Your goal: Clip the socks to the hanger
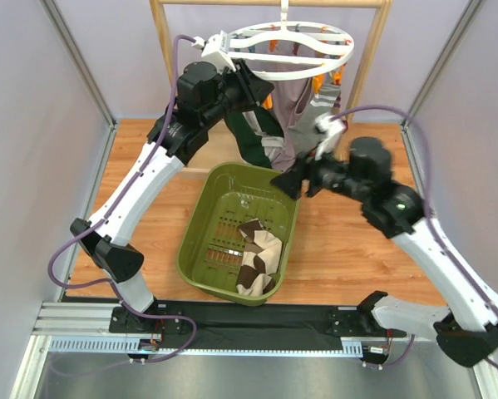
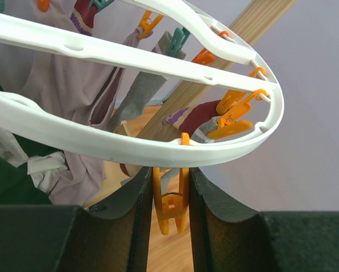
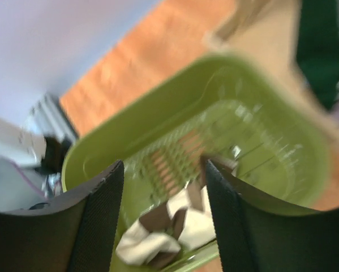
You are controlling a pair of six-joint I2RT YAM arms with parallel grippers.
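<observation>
My left gripper is shut on an orange clip point(image 2: 171, 207) that hangs from the rim of the white round hanger point(image 2: 129, 147). Socks point(image 2: 194, 116) and cloths hang from other orange and teal clips around it. My right gripper point(image 1: 303, 179), blurred in motion, is over the green bin point(image 1: 193, 237); in the right wrist view its fingers point(image 3: 101, 209) stand apart with nothing seen between them. A brown and cream sock bundle point(image 1: 261, 266) lies in the bin's lower right.
A wooden frame point(image 1: 373, 41) holds the hanger at the back. Wood floor point(image 1: 348, 258) is clear either side of the bin. Walls stand left and right.
</observation>
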